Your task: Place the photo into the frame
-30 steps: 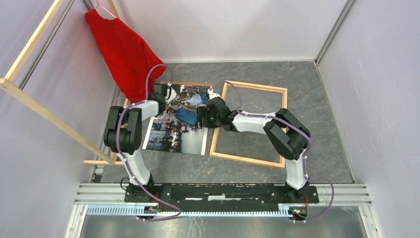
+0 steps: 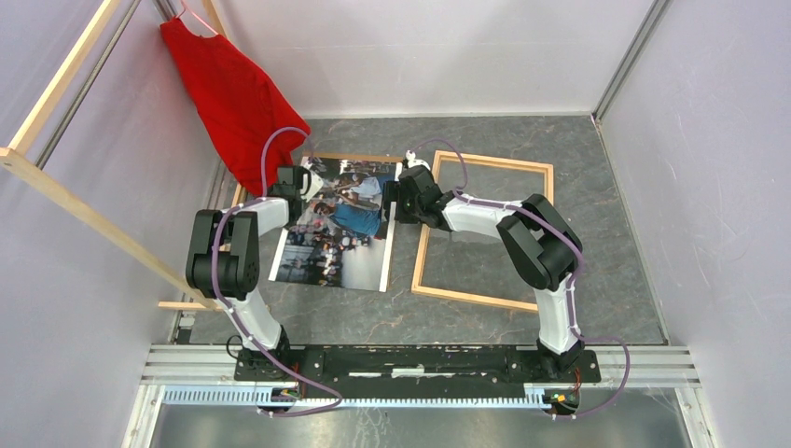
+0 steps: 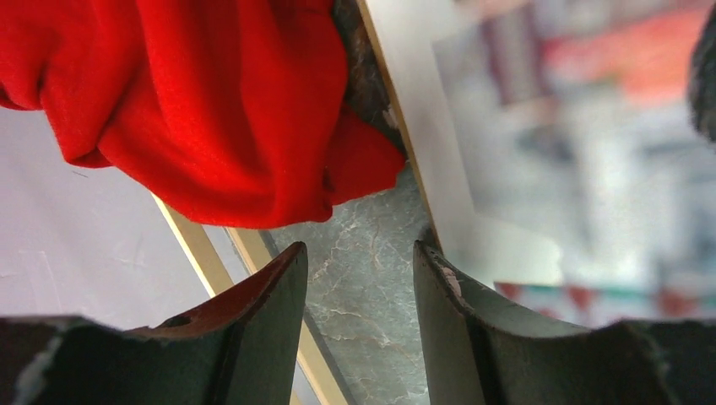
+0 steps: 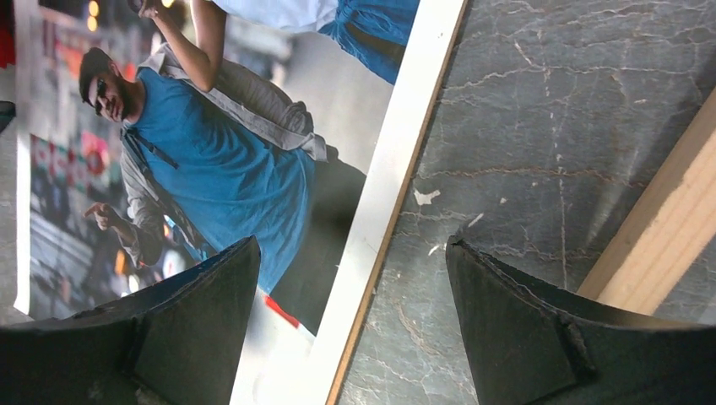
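The photo (image 2: 350,252), a white-bordered street picture on a thin board, lies flat on the grey floor left of centre. To its right lies the empty light-wood frame (image 2: 476,298). At the photo's left edge is my left gripper, part open; bare floor shows between its fingers, and the white border (image 3: 456,194) runs close by the right fingertip. My right gripper stands open over the photo's right edge, one finger (image 4: 203,295) above the picture and the other (image 4: 498,295) above floor. Whether either touches the board, I cannot tell.
A red garment (image 2: 228,103) hangs at the back left from a wooden rack (image 2: 93,219), its hem close to my left gripper. A narrow strip of floor (image 2: 403,257) separates photo and frame. Bare floor (image 2: 611,243) lies right of the frame.
The wooden frame has shifted a little right, away from the photo, and my right gripper has moved right too. My left gripper went slightly left. The photo is unmoved.
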